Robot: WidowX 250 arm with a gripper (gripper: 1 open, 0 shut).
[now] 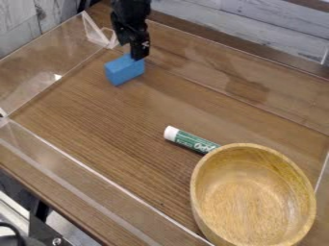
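The black gripper (134, 44) hangs at the top centre-left, open, just above and behind a blue block (125, 69) lying on the wooden table. A green and white tube (190, 139) lies at the centre right. A tan round bowl (252, 200) stands at the bottom right.
The wooden table (96, 144) is clear across its front left. Clear walls run along its left side, and a pale board lines the back.
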